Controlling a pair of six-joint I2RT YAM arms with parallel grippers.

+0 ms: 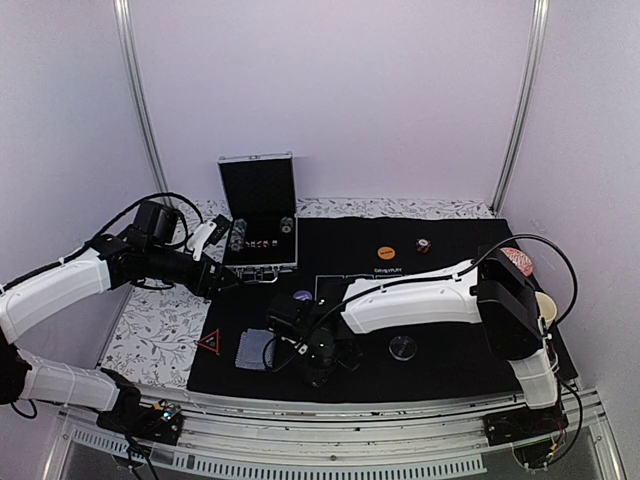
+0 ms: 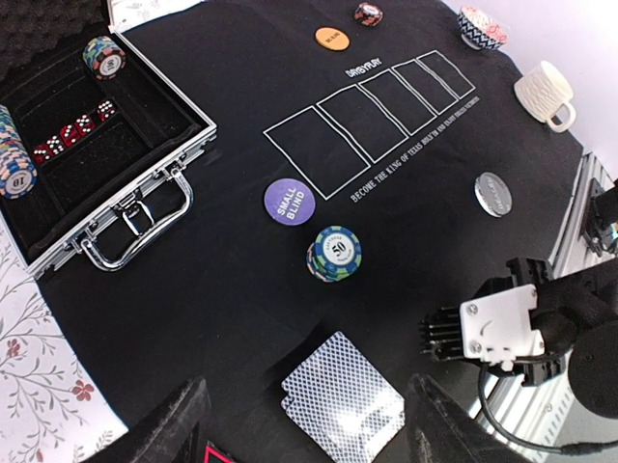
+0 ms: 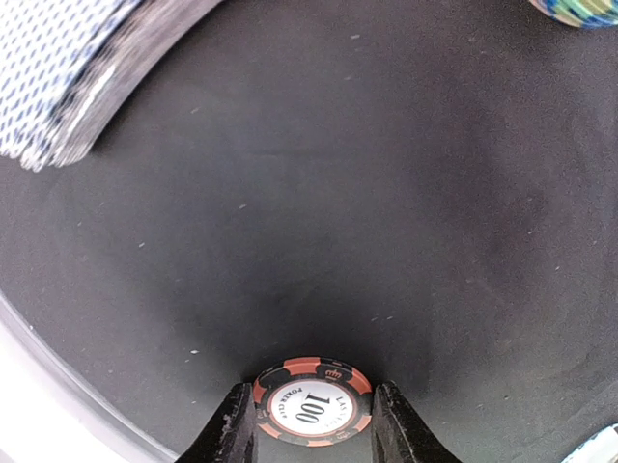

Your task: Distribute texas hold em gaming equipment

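Observation:
Black, red and white chips with a "100" face (image 3: 311, 409) sit between the fingertips of my right gripper, low over the black mat. The fingers flank the chips closely, but whether they press on them is unclear. My left gripper (image 1: 222, 284) is open and empty, beside the case's front left. A green-and-blue "50" chip stack (image 2: 335, 254) stands on the mat near the purple "small blind" disc (image 2: 290, 202). The patterned card deck (image 2: 343, 400) lies nearer the front. Inside the open case (image 1: 259, 195) are chip stacks (image 2: 104, 58) and red dice (image 2: 75, 132).
An orange disc (image 1: 386, 253) and a red chip stack (image 1: 423, 245) lie at the back. A clear disc (image 1: 402, 348) is at front right; a bowl (image 2: 482, 29) and a mug (image 2: 544, 96) stand at the right edge. A red triangle (image 1: 209, 342) lies left of the deck.

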